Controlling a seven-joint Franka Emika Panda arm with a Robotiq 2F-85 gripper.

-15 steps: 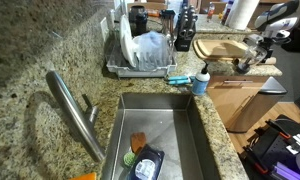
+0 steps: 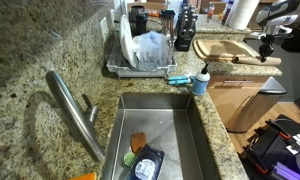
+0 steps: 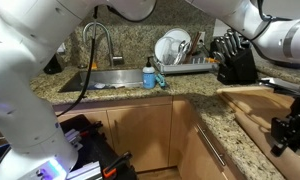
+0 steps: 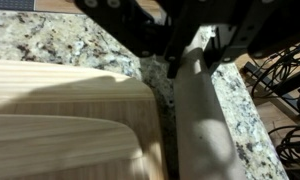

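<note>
A pale brown, roll-shaped object (image 2: pixel 252 61) lies along the front edge of the counter at the far right. My gripper (image 2: pixel 266 51) is low over its right part. In the wrist view, one end of the roll (image 4: pixel 206 125) reaches up to the dark fingers of my gripper, which stand apart on either side of it. Whether they press on it cannot be made out. In exterior view 2 the gripper (image 3: pixel 291 133) is at the right edge, its fingertips unclear.
Light wooden boards (image 4: pixel 65 140) lie beside the roll. Farther along are a knife block (image 3: pixel 237 62), a dish rack with white plates (image 2: pixel 148 52), a blue bottle (image 2: pixel 201 82) and the sink (image 2: pixel 175 125). Granite counter (image 3: pixel 205 110) is otherwise bare in front.
Since a second ago my gripper has moved right along the roll, from near its left part toward its right.
</note>
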